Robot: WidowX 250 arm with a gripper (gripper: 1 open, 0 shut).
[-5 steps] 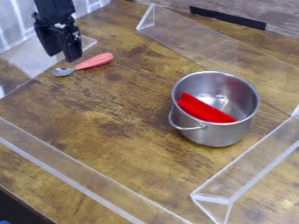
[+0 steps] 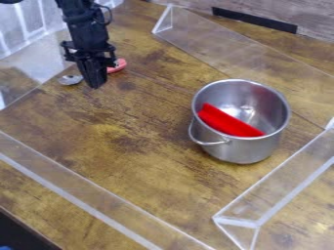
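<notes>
My black gripper [image 2: 92, 78] points down at the upper left, shut, right over a spoon with a pink handle [image 2: 115, 65] and a pale head [image 2: 70, 79]. Its tips hide the middle of the spoon; whether they touch it cannot be told.
A steel pot [image 2: 235, 145] with a bright red long object [image 2: 229, 120] inside stands at the right. Clear plastic barriers edge the wooden table [image 2: 144, 166] on several sides. The middle of the table is clear.
My gripper has moved right and down from just behind the spoon to over its middle, now covering part of it.
</notes>
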